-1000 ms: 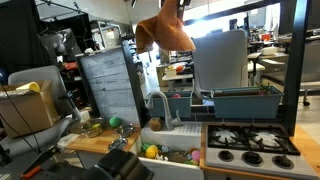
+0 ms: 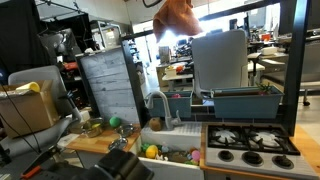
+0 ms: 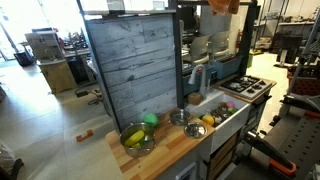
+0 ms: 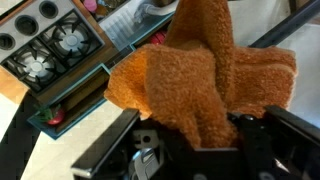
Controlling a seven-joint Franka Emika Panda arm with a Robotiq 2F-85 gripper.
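An orange-brown cloth [image 4: 185, 85] fills the middle of the wrist view, bunched between the dark fingers of my gripper, which is shut on it. From the top edge of exterior view 1 the cloth [image 2: 177, 18] hangs down, high above the counter and in front of the back frame. My gripper is above that view's edge. Only a bit of the cloth [image 3: 222, 6] shows at the top of exterior view 2. The folds hide the fingertips.
Below stand the sink [image 2: 170, 142] with several colourful items, a gas stove [image 2: 252, 140] and a blue planter box [image 2: 242, 106]. A metal bowl with yellow items [image 3: 137, 139] sits on the wooden counter [image 3: 165, 153]. Dark posts [image 2: 294, 60] frame the counter's back.
The cloth has risen and shifted a little to the right in exterior view 1, so less of it hangs into view. The counter items look unmoved.
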